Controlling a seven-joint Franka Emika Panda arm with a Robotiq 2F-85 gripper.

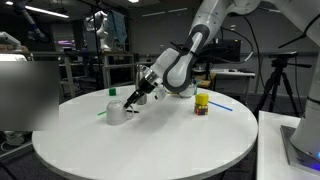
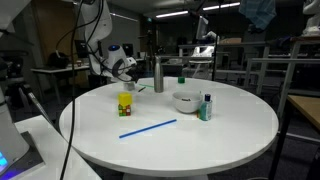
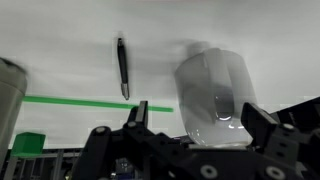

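A pale, see-through jar-like container point(image 3: 222, 88) appears in the wrist view, between and beyond the fingers and closer to the right one. My gripper is open, with no object gripped. In exterior view 1 the same whitish container point(image 1: 116, 112) rests on the round white table, with my gripper point(image 1: 131, 103) just to its right and close by. Whether they touch cannot be told. A thin black pen point(image 3: 123, 68) and a long green stick point(image 3: 95, 103) lie to the container's left in the wrist view.
The table also bears a yellow-topped item point(image 2: 125, 103), a long blue stick point(image 2: 147, 129), a white bowl point(image 2: 187, 102), a small bottle point(image 2: 205, 107), a tall grey bottle point(image 2: 158, 76) and a green cube point(image 2: 181, 80). The table's front is clear. A grey panel-like shape point(image 1: 28, 95) covers exterior view 1's left side.
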